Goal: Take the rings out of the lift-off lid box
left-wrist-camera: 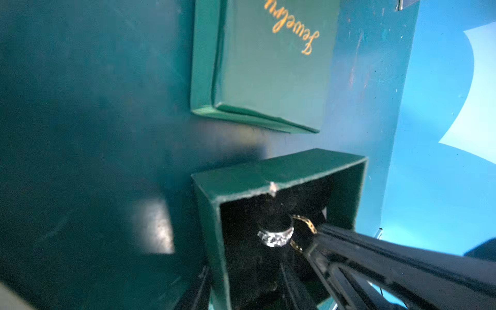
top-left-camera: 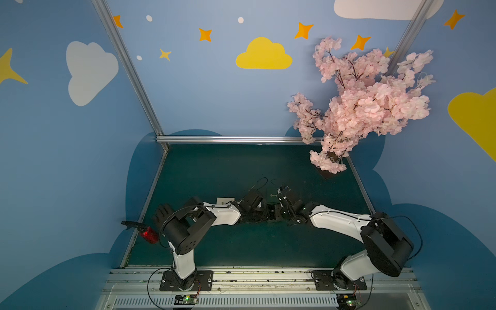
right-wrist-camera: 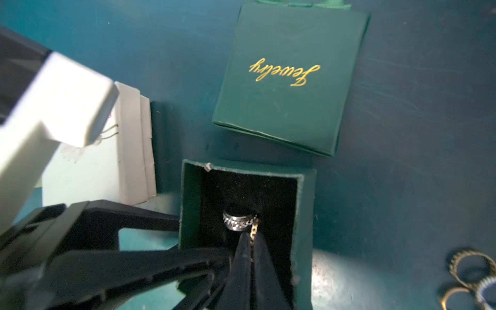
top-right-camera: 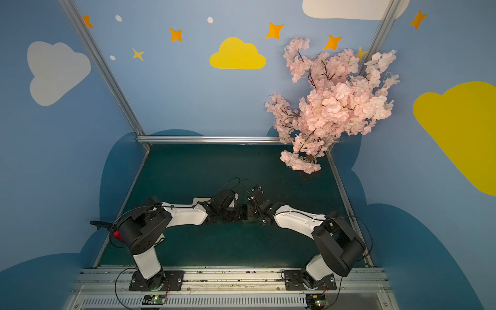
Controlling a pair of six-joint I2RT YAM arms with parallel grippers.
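The green box base stands open with its black-lined inside showing in both wrist views. A silver patterned ring lies inside it. Just beside that ring, a gold chain-like ring sits at the tips of my right gripper, which reaches into the box and is shut on it. My left gripper is partly open and straddles a side wall of the box, one finger outside and one inside. The green lid with gold "Jewelry" lettering lies on the table, apart from the base.
Several rings lie on the table to the right of the box in the right wrist view. A white box stands near the left arm. Pink blossoms rise at the back right. The front of the table is clear but for a red object with a black handle at the left.
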